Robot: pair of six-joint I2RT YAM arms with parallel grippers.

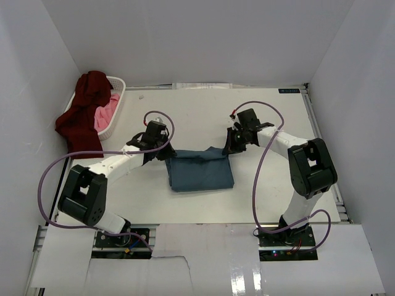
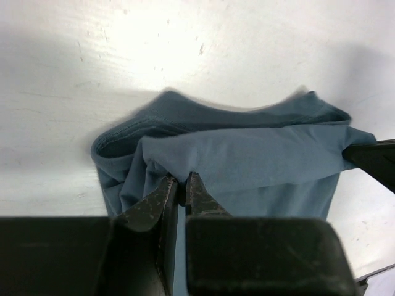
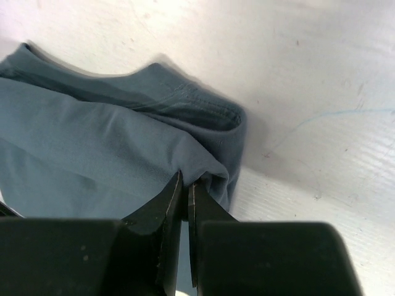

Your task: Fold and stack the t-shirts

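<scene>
A blue-grey t-shirt [image 1: 200, 173], folded into a rough rectangle, lies at the middle of the table. My left gripper [image 1: 171, 154] is shut on its upper left corner; in the left wrist view the cloth [image 2: 247, 151] runs into the closed fingertips. At the upper right corner my right gripper [image 1: 229, 148] is likewise shut on the shirt, and in the right wrist view fabric [image 3: 123, 132] bunches between its tips. The upper edge is drawn between both grippers, with a looser layer behind it.
A white basket [image 1: 117, 106] at the back left holds a pink cloth [image 1: 105, 113] and a dark red cloth [image 1: 86, 111] that hangs over its side onto the table. Bare white table [image 1: 185, 111] surrounds the shirt.
</scene>
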